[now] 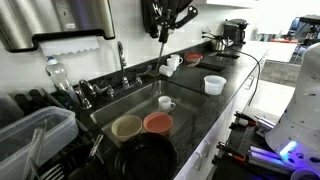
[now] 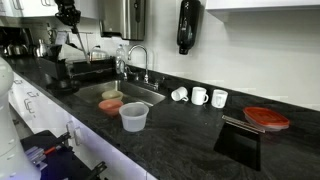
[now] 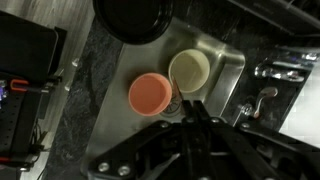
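Note:
My gripper (image 1: 163,33) is held high above the sink, shut on a long thin utensil that points downward. In exterior view 2 the gripper (image 2: 69,17) appears at upper left, with the utensil (image 2: 79,40) slanting below it. From the wrist, the utensil (image 3: 176,92) shows between a cream bowl (image 3: 188,70) and a salmon-pink bowl (image 3: 150,94); its exact kind is unclear. Both the cream bowl (image 1: 126,127) and the pink bowl (image 1: 158,123) are in the sink area, well below the gripper.
A black pan (image 1: 146,157) lies at the sink's near end. One white mug (image 1: 165,103) is in the sink area. A white tub (image 2: 134,117) stands on the front counter; a red dish (image 2: 266,118) and a black tray (image 2: 236,140) lie farther right. The faucet (image 1: 122,58) rises behind the sink.

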